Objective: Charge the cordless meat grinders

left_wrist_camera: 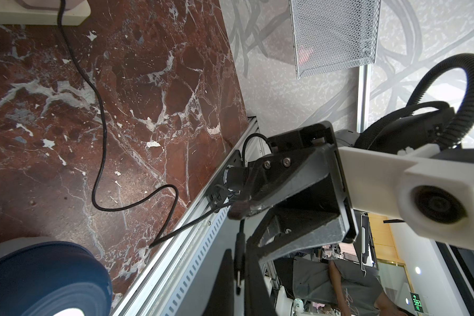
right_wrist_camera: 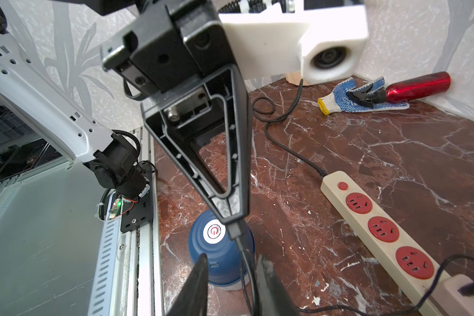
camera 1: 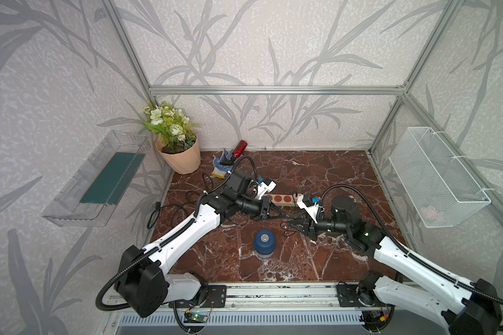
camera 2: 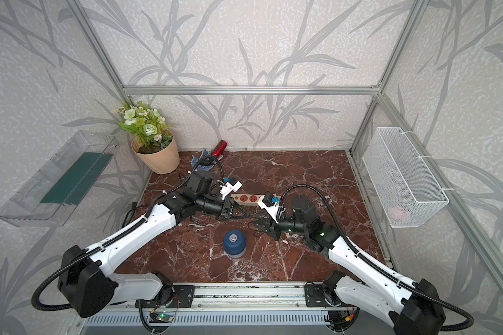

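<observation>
The blue-lidded meat grinder (camera 1: 265,243) stands on the marble worktop, its power button visible in the right wrist view. Above and behind it both grippers meet near the middle. My left gripper (camera 1: 280,215) is shut, with a thin black cable at its fingertips, seen in both wrist views. My right gripper (camera 1: 294,224) faces it from the right, fingers parted around or beside the cable end; whether it touches cannot be told. A white power strip (right_wrist_camera: 357,205) with red sockets lies behind, an adapter (right_wrist_camera: 460,295) plugged at one end.
A flowerpot (camera 1: 178,156), a glove (right_wrist_camera: 342,100) and a red extinguisher (right_wrist_camera: 416,87) stand or lie at the back left. A clear basket (camera 1: 67,206) and a mesh basket (camera 1: 436,173) hang on the side walls. The back right worktop is clear.
</observation>
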